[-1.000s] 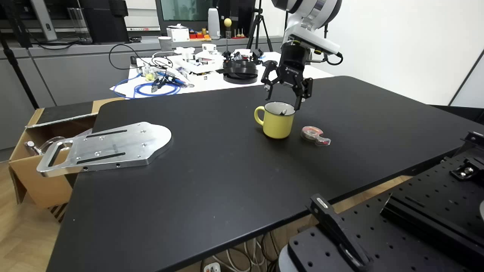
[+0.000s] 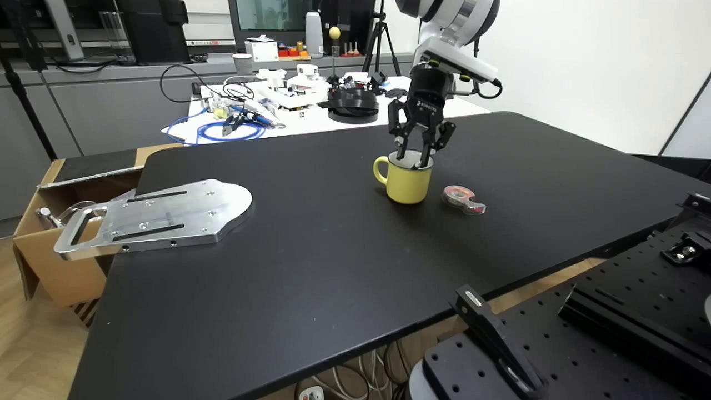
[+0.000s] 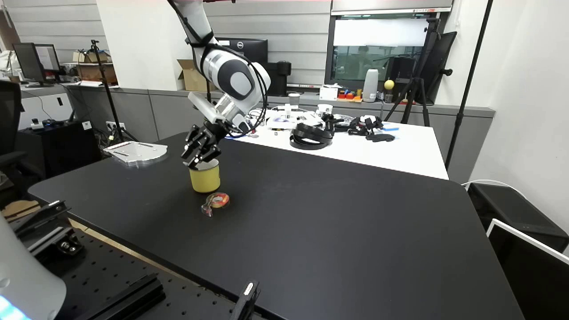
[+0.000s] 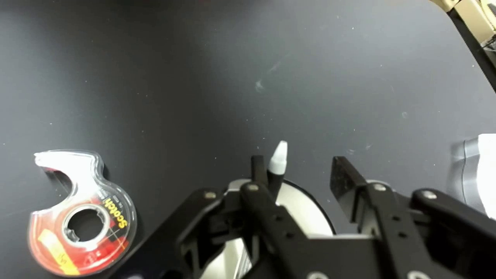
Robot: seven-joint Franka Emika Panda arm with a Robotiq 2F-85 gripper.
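A yellow mug (image 2: 407, 183) with a white inside stands upright on the black table. My gripper (image 2: 411, 157) is over its mouth with the fingertips down at the rim. In the wrist view the gripper is open, the fingers partly closed with a clear gap. A dark pen with a white tip (image 4: 278, 160) sticks up from the mug beside the left finger (image 4: 258, 169); whether they touch I cannot tell. From the other side, the gripper partly hides the opening of the mug (image 3: 205, 179).
A clear tape dispenser (image 2: 463, 199) lies close beside the mug. A silver metal plate (image 2: 173, 213) rests at the table's left edge, above a cardboard box (image 2: 73, 273). Most of the black table (image 3: 362, 224) is bare.
The fingers have drawn closer together, and their tips now meet the mug's mouth in the exterior view. The arm has shifted only slightly; mug and tape stay where they were.
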